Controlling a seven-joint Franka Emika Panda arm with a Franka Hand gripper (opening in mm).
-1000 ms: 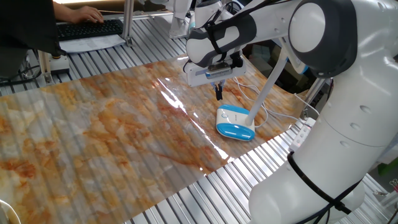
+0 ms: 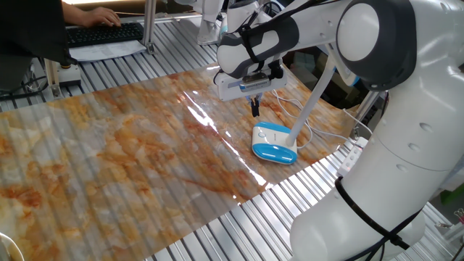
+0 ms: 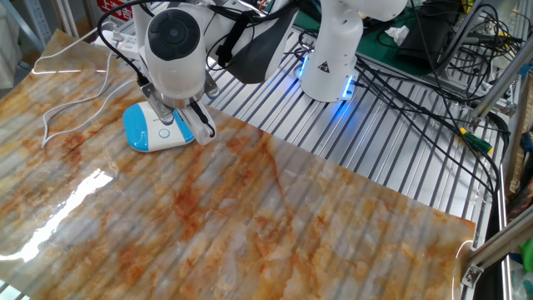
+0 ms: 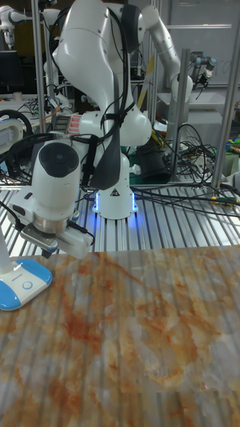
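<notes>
A desk lamp with a white and blue base [image 2: 274, 142] and a slanting white stem [image 2: 315, 98] stands on the marbled sheet. My gripper [image 2: 255, 110] points down just above and beside the lamp base, on its far side in exterior view 1. Its dark fingers are together at the middle of the hand, with nothing showing between them. Exterior view 2 has the lamp base [image 3: 151, 129] partly behind the hand. In exterior view 3 the base [image 4: 27, 283] lies at the left edge, and the arm's wrist hides the fingers.
The marbled sheet [image 2: 123, 159] is otherwise bare, with wide free room away from the lamp. White cables [image 3: 77, 107] run behind the lamp. Metal slats [image 2: 239, 232] border the sheet. A person's hand [image 2: 101, 17] rests on a keyboard [image 2: 101, 35] at the far side.
</notes>
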